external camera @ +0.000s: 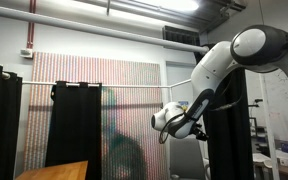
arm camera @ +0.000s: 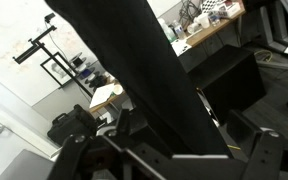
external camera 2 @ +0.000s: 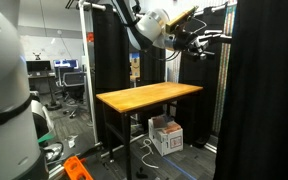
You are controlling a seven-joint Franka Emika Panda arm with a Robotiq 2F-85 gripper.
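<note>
My gripper is open, its dark fingers (arm camera: pixel 246 130) wide apart at the bottom of the wrist view with nothing held between them. High above the wooden table (external camera 2: pixel 149 96), it points sideways in exterior view 2, towards a black curtain (external camera 2: pixel 259 90). The tabletop is bare where it shows. Only a corner of the table (external camera: pixel 59 172) enters exterior view 1. Against the dark curtain there, the fingers are hard to make out.
The black curtain (arm camera: pixel 149 70) crosses the wrist view. Beyond it lie a cluttered bench (arm camera: pixel 219 35) and a black case (arm camera: pixel 72 125). A white box (external camera 2: pixel 166 138) stands under the table. Near the front, an orange object (external camera 2: pixel 77 168) lies on the floor.
</note>
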